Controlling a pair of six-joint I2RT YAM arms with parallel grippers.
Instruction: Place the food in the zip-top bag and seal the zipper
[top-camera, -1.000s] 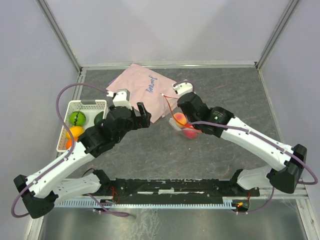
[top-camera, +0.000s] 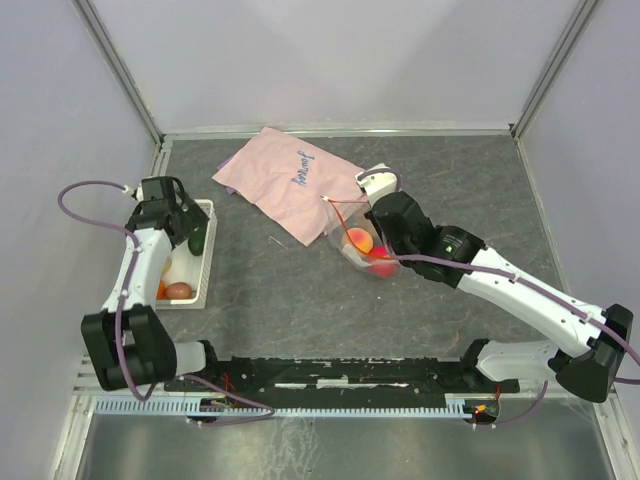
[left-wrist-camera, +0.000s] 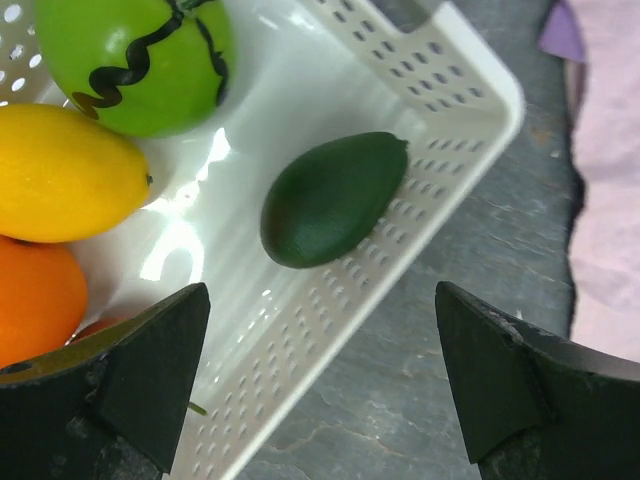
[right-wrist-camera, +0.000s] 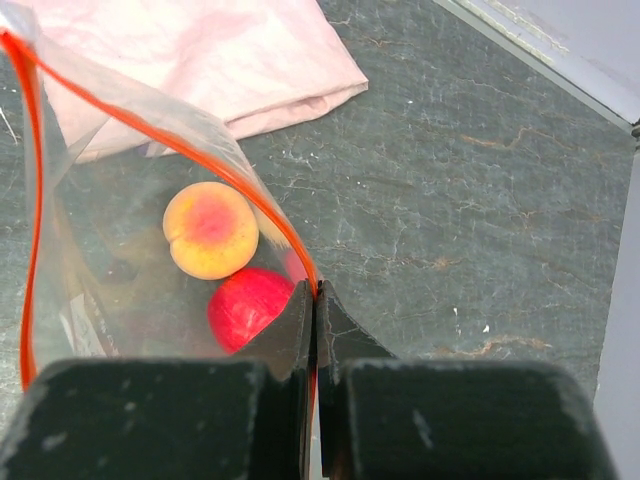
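The clear zip bag with an orange zipper edge (right-wrist-camera: 170, 137) stands open mid-table. Inside it lie a peach (right-wrist-camera: 211, 230) and a red fruit (right-wrist-camera: 247, 307). My right gripper is shut on the bag's orange rim. Over the white basket (left-wrist-camera: 425, 225) at the left, my left gripper hangs open with nothing between its fingers. A dark green avocado-like fruit (left-wrist-camera: 333, 199) lies ahead of those fingers, against the basket's wall. A green melon (left-wrist-camera: 140, 60), a yellow lemon (left-wrist-camera: 65, 173) and an orange (left-wrist-camera: 35, 300) share the basket. A brown item (top-camera: 178, 291) rests at its near end.
A pink cloth (top-camera: 295, 180) with blue lettering lies flat between basket and bag at the back. The dark tabletop (top-camera: 280, 310) is bare in front of the cloth.
My left arm has swung left from mid-table to above the basket. My right gripper has moved slightly right with the bag's rim.
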